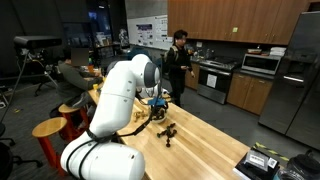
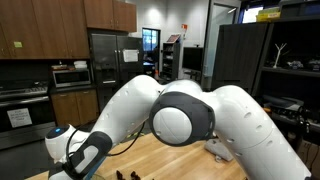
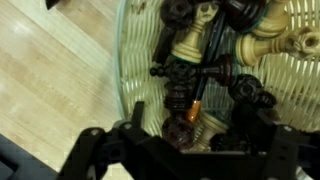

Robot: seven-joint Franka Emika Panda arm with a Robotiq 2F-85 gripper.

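A pale woven basket [image 3: 128,62] fills most of the wrist view, holding several dark and light wooden chess pieces [image 3: 190,45] in a jumble. Over it is my gripper, its fingers [image 3: 128,145] apart at the bottom of that view. Dark pieces lie below and between them; I see none clamped. In exterior view 1 the arm reaches down to the basket [image 1: 158,118] on the wooden table, the gripper small and hard to make out.
Dark pieces [image 1: 167,132] lie on the table [image 1: 205,155] in front of the basket, and pale pieces [image 1: 137,116] to its left. A person [image 1: 180,65] stands beyond the table. Red stools [image 1: 48,128] line its left side. The table's right side is mostly clear.
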